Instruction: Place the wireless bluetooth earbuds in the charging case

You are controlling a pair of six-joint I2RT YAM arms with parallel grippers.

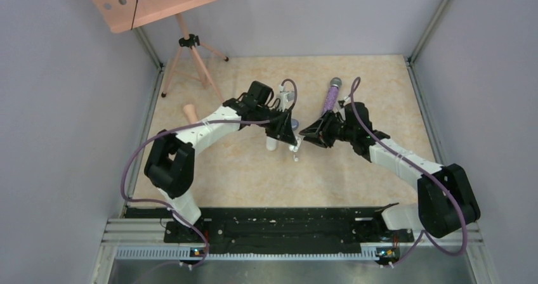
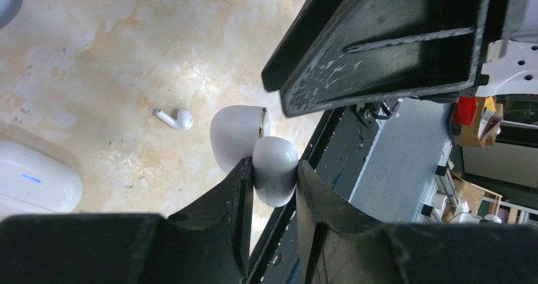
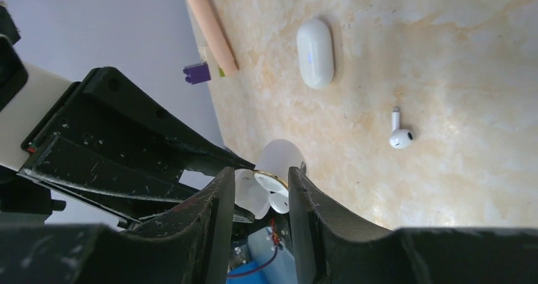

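My left gripper is shut on the white charging case (image 2: 238, 132), which hangs above the table with its lid tilted open. One white earbud (image 2: 183, 120) lies loose on the tabletop, clear of the case, and also shows as a small earbud (image 1: 295, 158) in the top view. Close beside the case, my right gripper stands part open; nothing sits between its fingers, and the case is seen beyond the gap. Inside the case, I cannot tell whether a second earbud is seated.
A white rounded box with a blue light (image 3: 315, 54) lies on the table near the case. Behind the grippers are a purple microphone (image 1: 330, 97) and a grey-blue round object (image 1: 294, 124). A pink tripod (image 1: 202, 65) stands back left. The front tabletop is mostly clear.
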